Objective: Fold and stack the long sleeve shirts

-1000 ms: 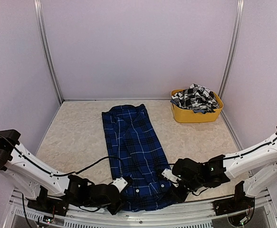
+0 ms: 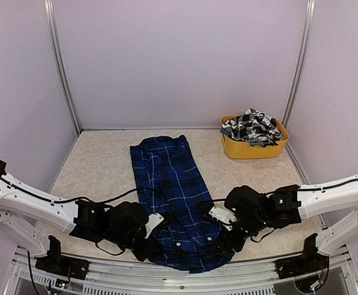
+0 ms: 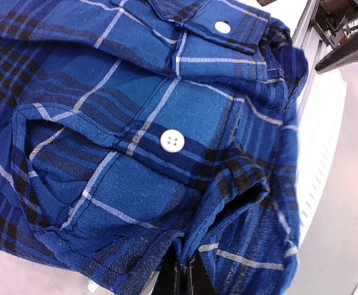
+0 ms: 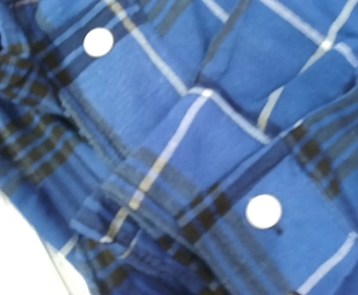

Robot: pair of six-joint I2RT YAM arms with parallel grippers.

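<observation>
A blue plaid shirt [image 2: 169, 175] lies lengthwise on the table, sleeves folded in as far as I can see, its near end bunched at the front edge. White buttons dot the cloth in both wrist views. My left gripper is shut at the near left corner, with a gathered fold of the shirt [image 3: 228, 184] running between its fingers. At the near right corner, my right gripper stands open, its dark fingers [image 3: 350, 48] apart beside the shirt's edge. Only plaid cloth [image 4: 160, 110] fills most of the right wrist view, slightly blurred.
At the back right stands a yellow bin [image 2: 252, 150] heaped with black-and-white checked cloth [image 2: 252, 128]. Bare tabletop [image 2: 102, 166] lies left of the shirt. A metal rail [image 2: 179, 284] runs along the front edge, close to both grippers.
Both arms have shifted slightly away from the front edge, the left one more. The shirt's near end has moved and bunched a little; the bin is unchanged.
</observation>
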